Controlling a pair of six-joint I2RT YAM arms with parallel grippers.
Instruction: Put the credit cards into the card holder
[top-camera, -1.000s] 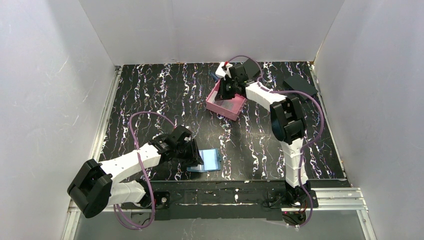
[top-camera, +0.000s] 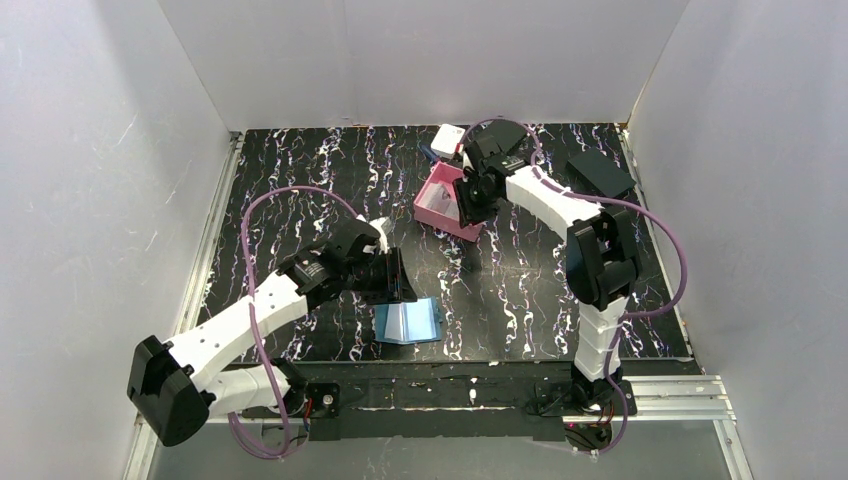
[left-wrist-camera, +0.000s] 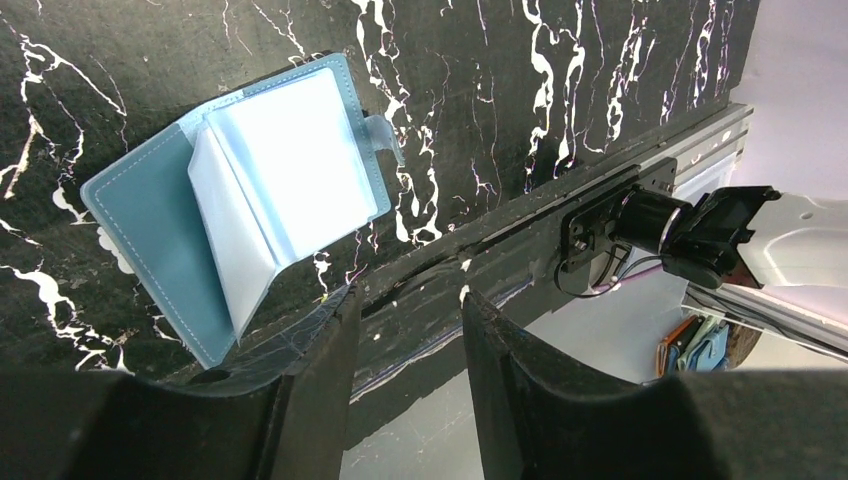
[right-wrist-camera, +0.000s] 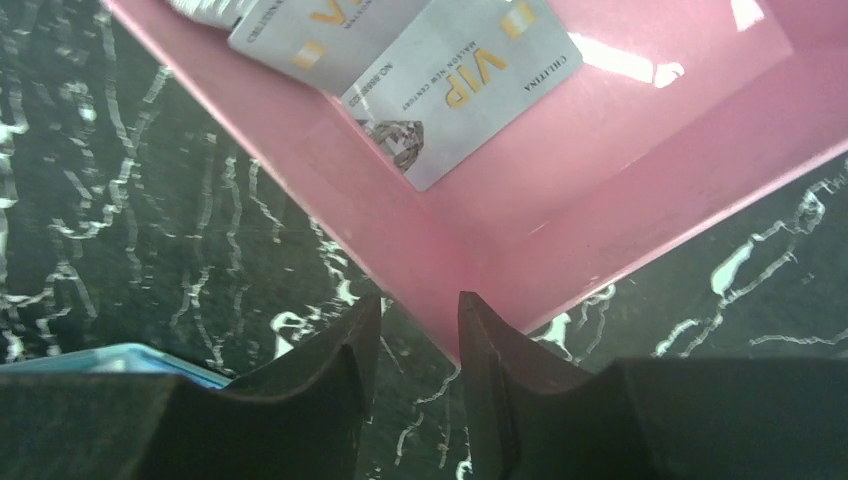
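Observation:
The blue card holder (top-camera: 424, 322) lies spread open near the table's front edge, one pale inner leaf (left-wrist-camera: 230, 225) standing partly up. Above it is my left gripper, open and empty. Silver VIP cards, one fully in sight (right-wrist-camera: 465, 92) and another (right-wrist-camera: 320, 38) overlapping it, rest inside the pink box (top-camera: 437, 218). Over this box's near right side hovers my right gripper, its fingers (right-wrist-camera: 365, 345) apart and no card between them. In the top view the right arm hides part of the box.
Behind the box sit a white item (top-camera: 448, 140) and a dark block (top-camera: 503, 134). Another black slab (top-camera: 600, 173) lies at the far right. Bare tabletop (top-camera: 300, 225) stretches across the left, and room is free right of the holder.
The left gripper has risen away from the holder, toward the back. My right gripper has shifted right across the box and slightly forward, from its left part to its right side.

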